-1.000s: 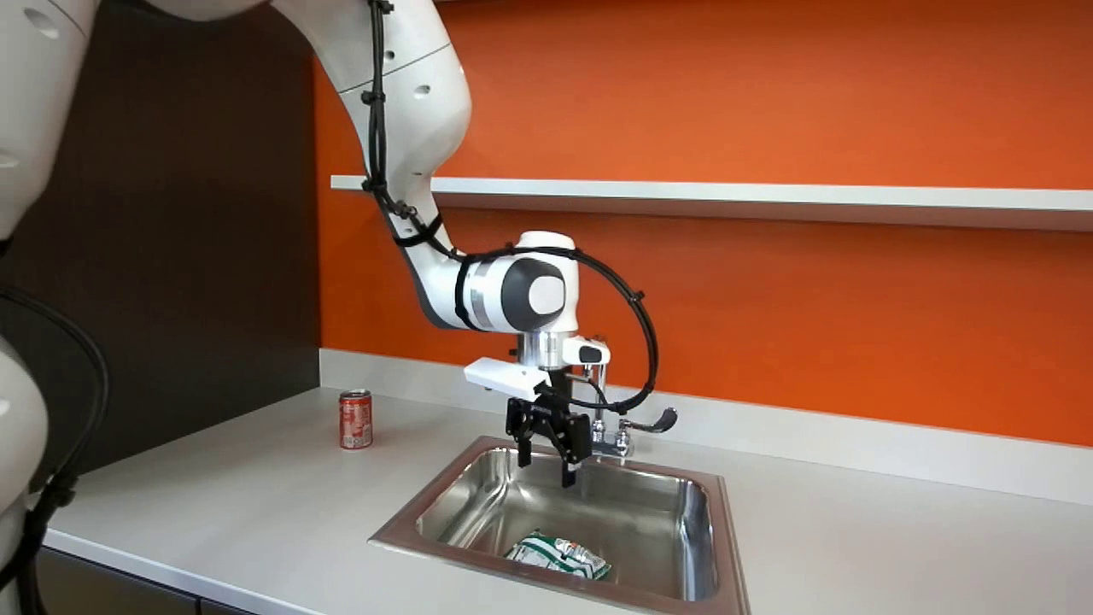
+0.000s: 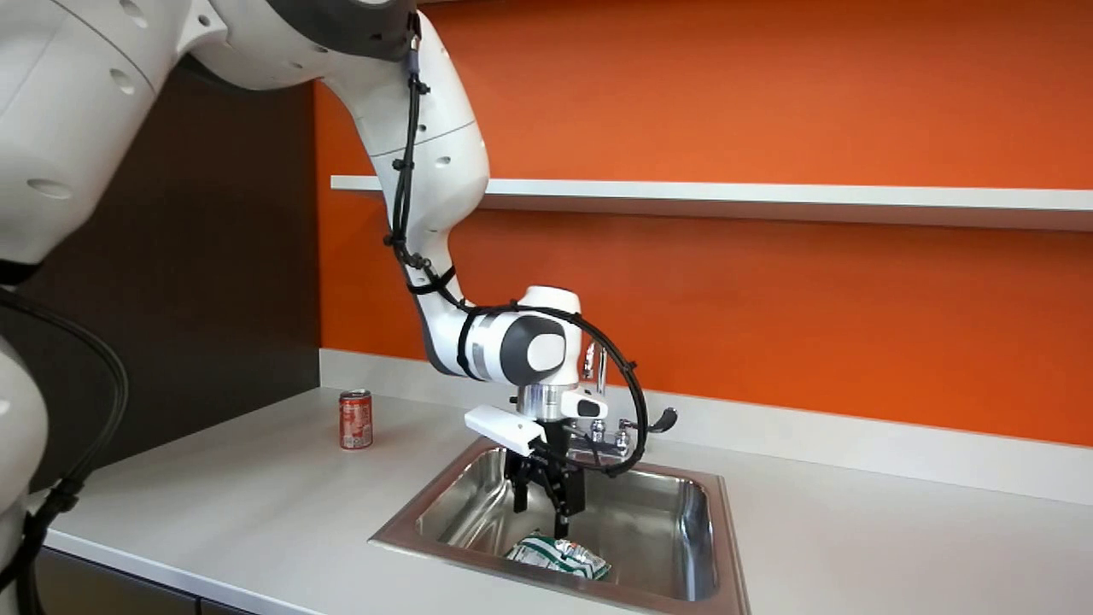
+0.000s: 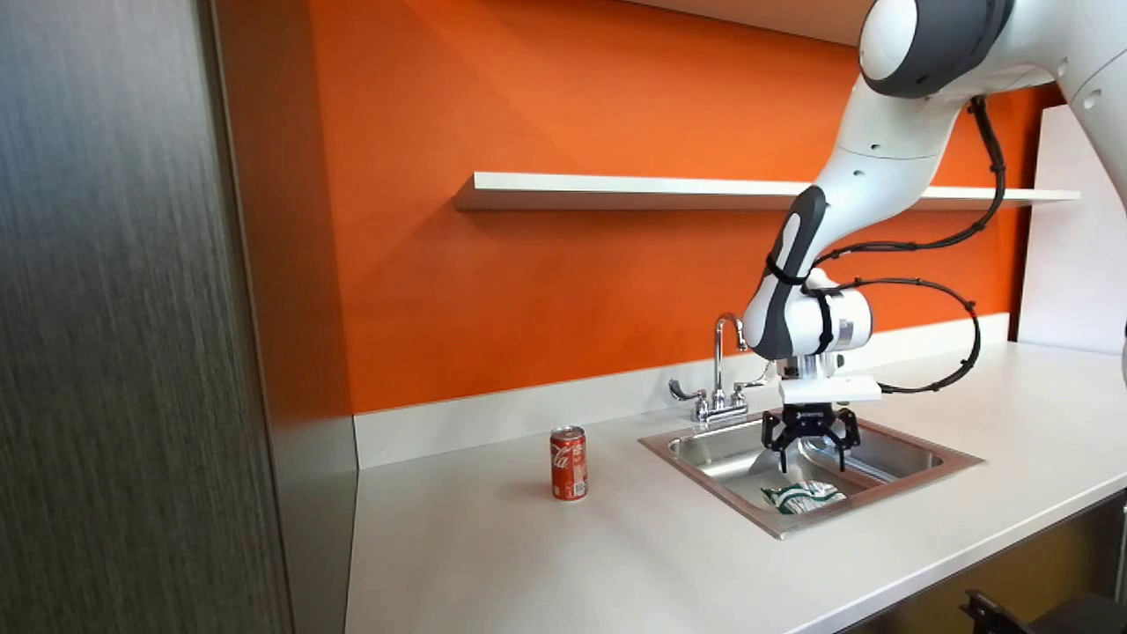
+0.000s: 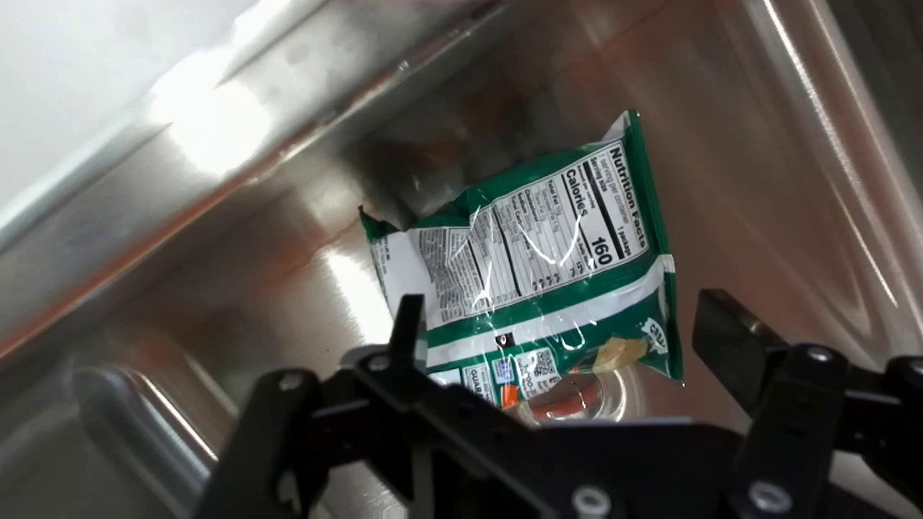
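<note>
A green and white snack bag [image 4: 528,268] lies in the steel sink [image 2: 729,543], its printed nutrition label facing up in the wrist view. My gripper [image 2: 540,512] points down inside the sink opening, above the bag. Its two black fingers stand wide apart, open, with nothing held between them. In the wrist view the bag reaches past the fingertips [image 4: 407,324], and its lower edge is partly covered by the gripper body. From the second exterior view, the bag [image 3: 805,497] sits below the gripper [image 3: 813,463], with a gap between them.
A red soda can [image 2: 355,420] stands upright on the counter, left of the sink. The faucet [image 3: 720,370] rises behind the basin, close to the arm. A white shelf [image 2: 779,195] runs along the orange wall. Bare counter [image 2: 902,543] extends to the right.
My arm has come down, bringing the open gripper from above the sink to within its opening, nearer the bag. The bag and can have stayed put.
</note>
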